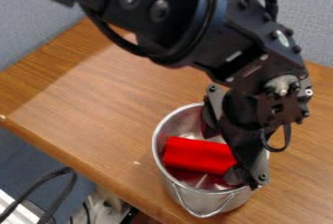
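Observation:
A red cylinder (pixel 196 156) lies on its side inside a silver metal bucket (pixel 197 197) with a wire handle, near the front edge of the wooden table. My black gripper (pixel 235 146) reaches down from above into the right part of the bucket, open, its fingers beside the right end of the red cylinder. That end is partly hidden by the gripper.
The wooden table (pixel 84 92) is bare to the left of the bucket and at the right. Beyond the left front edge are cables and equipment below. A grey wall stands behind.

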